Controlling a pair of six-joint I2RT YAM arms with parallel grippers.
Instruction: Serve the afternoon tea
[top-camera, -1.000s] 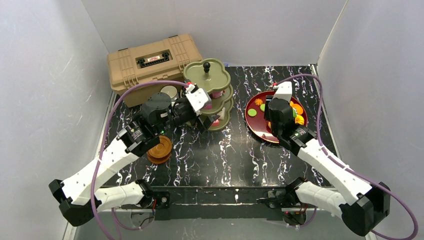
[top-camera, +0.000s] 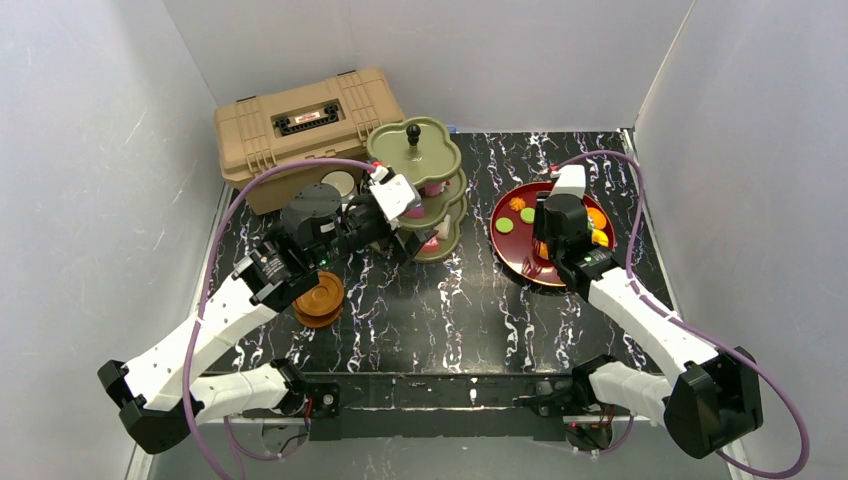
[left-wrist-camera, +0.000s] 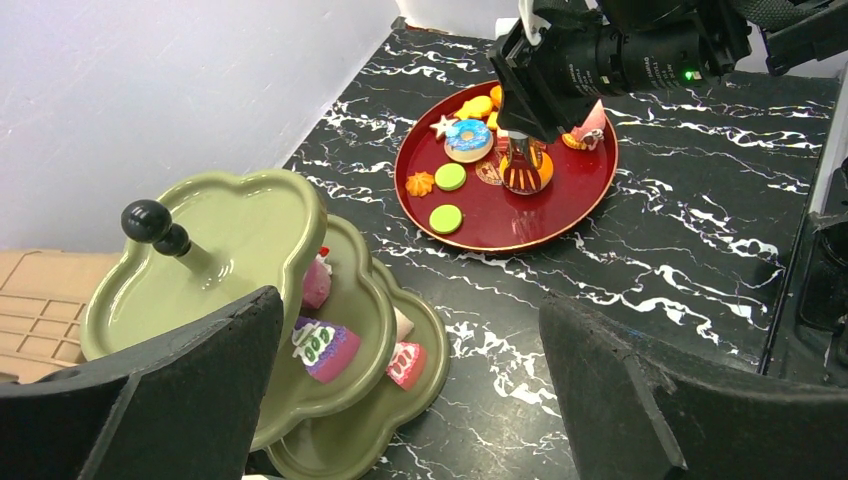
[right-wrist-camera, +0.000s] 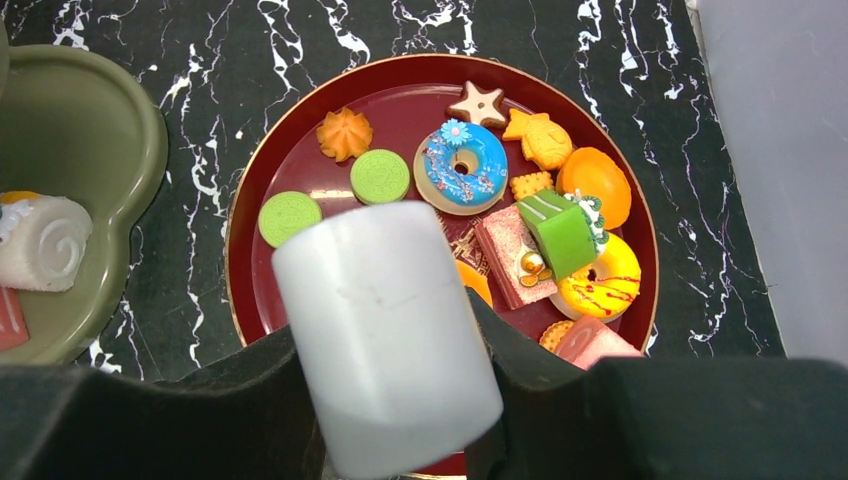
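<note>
My right gripper is over the red plate (left-wrist-camera: 470, 215), around a white-handled serving utensil; the utensil's slotted metal end hangs among the sweets in the left wrist view, and whether the fingers are tight on it is unclear. The plate holds a blue donut (right-wrist-camera: 465, 185), green rounds (right-wrist-camera: 380, 175), a pink cake with a green piece (right-wrist-camera: 565, 235) and several other sweets. The green three-tier stand (top-camera: 420, 150), with cake pieces on its lower tiers, is at centre back. My left gripper stands open beside it, empty.
A tan case (top-camera: 290, 110) sits at the back left, wooden coasters (top-camera: 320, 295) at the left front. Bare marble (top-camera: 450, 320) fills the front centre. Walls enclose the back and sides.
The right arm has shifted slightly over the plate, its wrist dipping and coming back, with the forearm moving a little leftward. The left arm is still.
</note>
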